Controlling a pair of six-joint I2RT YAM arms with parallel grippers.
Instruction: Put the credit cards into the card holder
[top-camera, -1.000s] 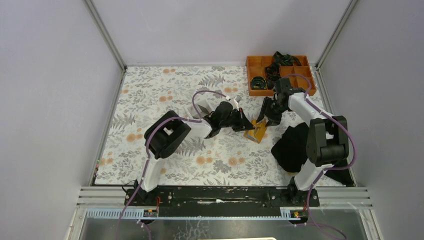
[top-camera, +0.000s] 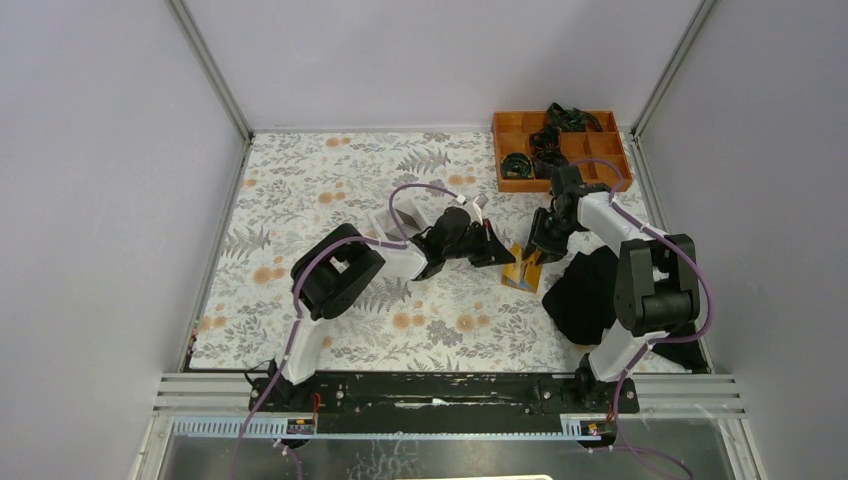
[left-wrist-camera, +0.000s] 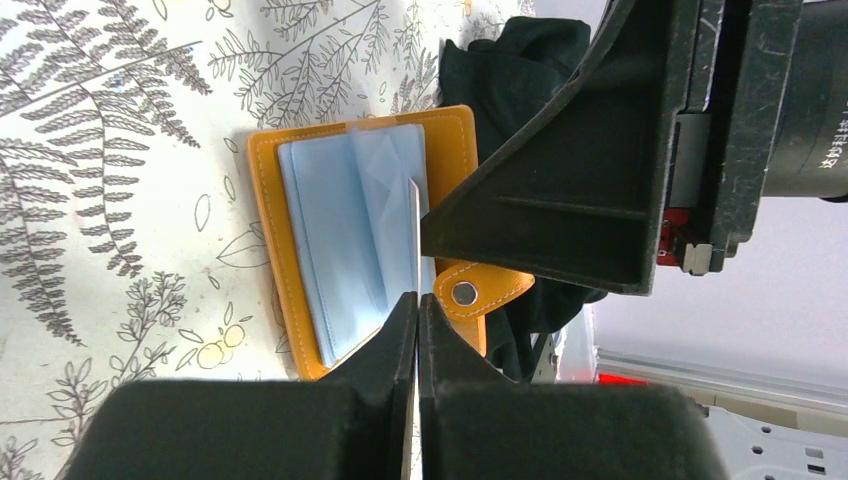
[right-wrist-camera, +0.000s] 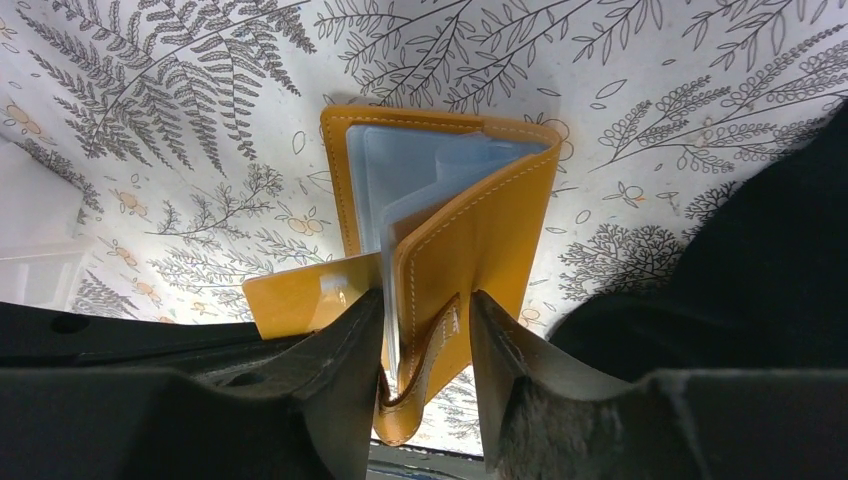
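Observation:
An orange card holder (top-camera: 522, 276) with pale blue sleeves (left-wrist-camera: 335, 230) lies on the floral mat between the grippers; in the left wrist view a thin pale edge, perhaps a card, stands along the sleeves. My left gripper is shut at the holder, its tips at that thin edge; whether it grips it is unclear. My right gripper is part open around the holder's right side and its strap with snap (left-wrist-camera: 464, 293), the orange leather between its fingers.
A wooden compartment box (top-camera: 509, 126) with dark items sits at the back right. A black cloth (top-camera: 580, 305) lies to the right. A white container (top-camera: 393, 218) is behind the left arm. The mat's left side is clear.
Both grippers and the card holder have moved slightly toward the table's front and right.

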